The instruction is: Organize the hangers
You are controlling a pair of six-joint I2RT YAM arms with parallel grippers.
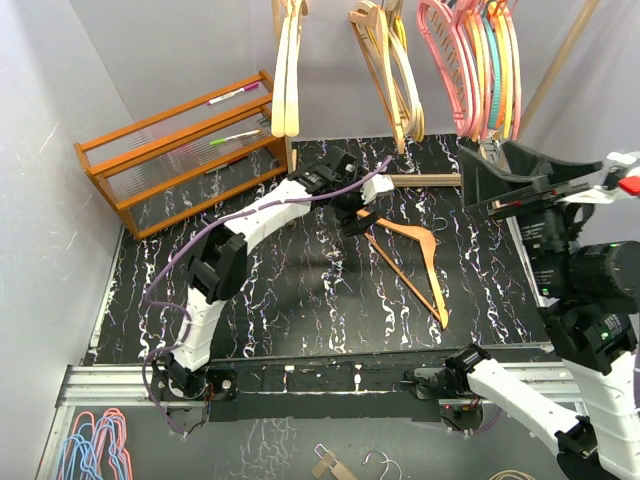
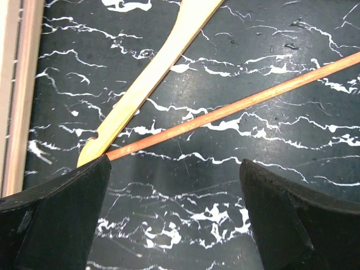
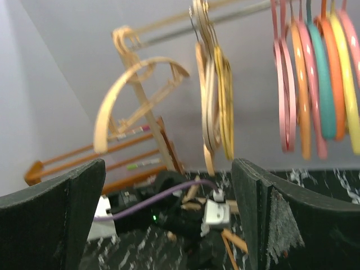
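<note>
A wooden hanger [image 1: 426, 260] lies on the black marbled floor; in the left wrist view its body [image 2: 152, 73] and thin bar [image 2: 236, 107] fill the area ahead of the fingers. My left gripper [image 1: 356, 212] is open over the hanger's left end, nothing held, its fingertips [image 2: 90, 185] close to that end. My right gripper [image 1: 488, 182] is raised at the right, open and empty, facing the hanging hangers in its wrist view. On the rail hang pale hangers [image 1: 292, 70], a wooden and yellow group [image 1: 388, 75] and a pink, teal, orange and yellow group [image 1: 470, 70].
A wooden shelf rack [image 1: 178, 140] with pens stands at the back left. The stand's wooden base bar [image 1: 425, 180] lies behind the floor hanger. Loose coloured hangers [image 1: 90, 450] lie outside the front edge. The floor's left and middle are mostly clear.
</note>
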